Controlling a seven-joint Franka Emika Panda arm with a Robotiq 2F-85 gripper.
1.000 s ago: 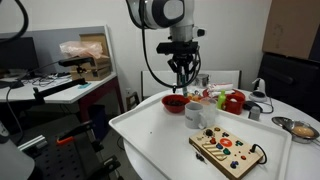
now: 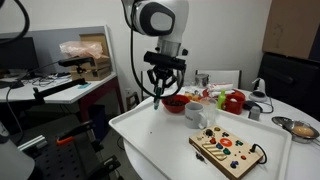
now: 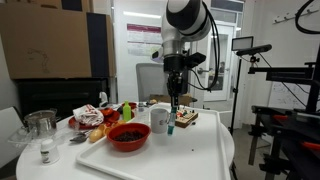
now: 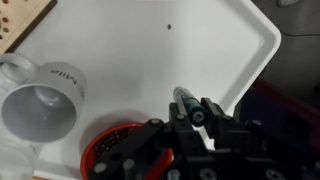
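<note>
My gripper (image 2: 157, 92) hangs above the white tray (image 2: 140, 122), to the left of the red bowl in exterior view 1. It is shut on a slim teal, marker-like item (image 3: 171, 126) pointing down. In the wrist view this marker-like item (image 4: 188, 106) extends from between the dark fingers over bare white tray. Whether its lower end touches the tray cannot be told. Near it, the red bowl (image 3: 113, 141) holds small dark pieces. A white mug (image 4: 41, 112) stands upright beside the bowl, its inside looking empty.
A wooden board with coloured spots (image 2: 225, 158) lies on the tray in front of the mug, to the right. Red and green containers (image 2: 235, 103) crowd the back. A metal pan (image 2: 298, 128) sits at the far right. The tray's near left part is clear.
My arm has swung left and lower in exterior view 1, from above the red bowl to over the open tray beside it. Bowl, mug and board have stayed put.
</note>
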